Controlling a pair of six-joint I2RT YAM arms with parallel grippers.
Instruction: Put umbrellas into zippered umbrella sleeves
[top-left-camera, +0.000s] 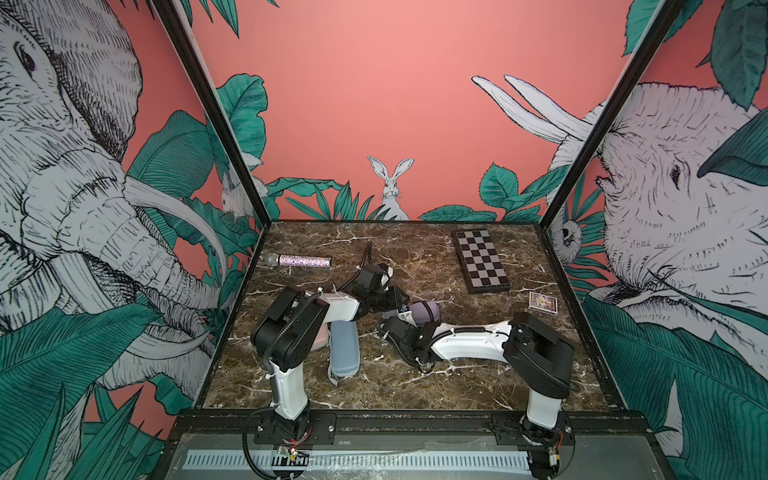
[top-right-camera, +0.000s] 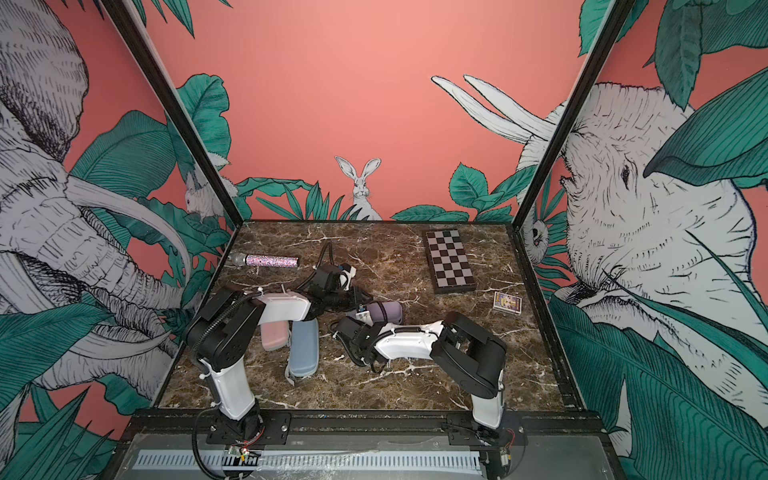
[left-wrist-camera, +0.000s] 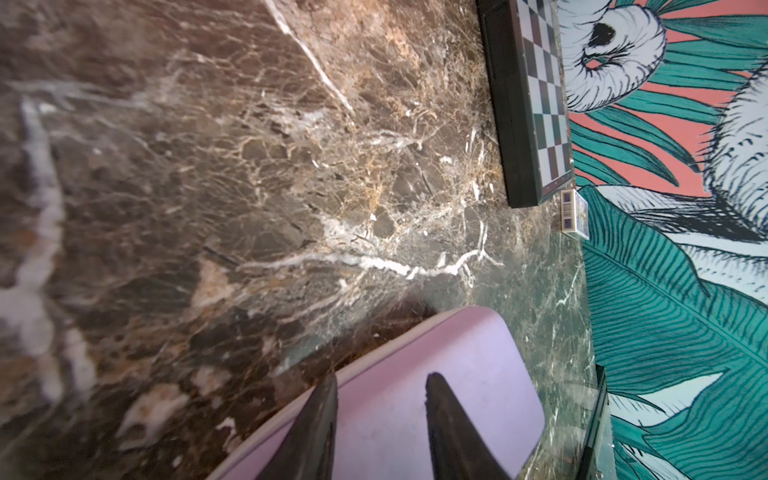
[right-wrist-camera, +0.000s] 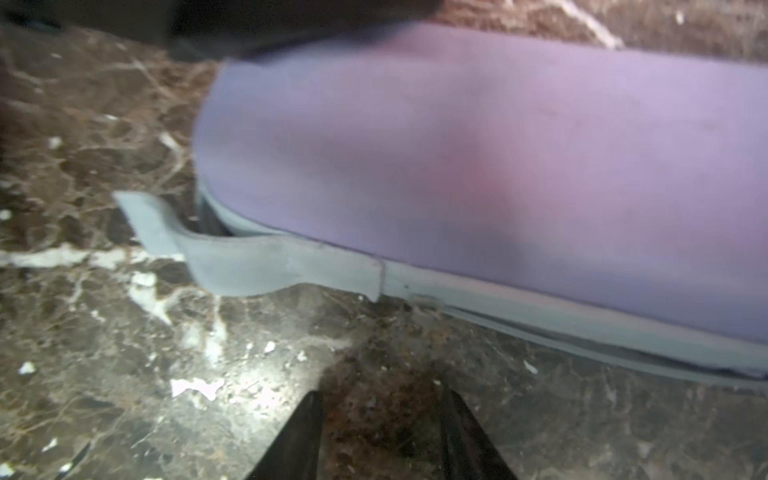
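A purple zippered sleeve (top-left-camera: 426, 311) lies near the middle of the table. Its pale zipper edge and loose grey strap (right-wrist-camera: 264, 264) face the right wrist camera. At the sleeve's left end is my left gripper (top-left-camera: 402, 301), shut on its purple body; in the left wrist view purple material (left-wrist-camera: 480, 376) shows between and beyond the fingers. My right gripper stands open, just in front of the zipper edge, with only tabletop visible between its fingers. A blue sleeve (top-left-camera: 344, 348) and a pink one (top-right-camera: 274, 334) lie to the left. Whether any umbrella is inside them cannot be seen.
A black-and-grey chessboard (top-left-camera: 482, 260) lies at the back right, with a small card box (top-left-camera: 543, 301) in front of it. A glittery, microphone-like rod (top-left-camera: 304, 261) rests at the back left. Bare tabletop (top-left-camera: 416, 248) stretches across the back middle.
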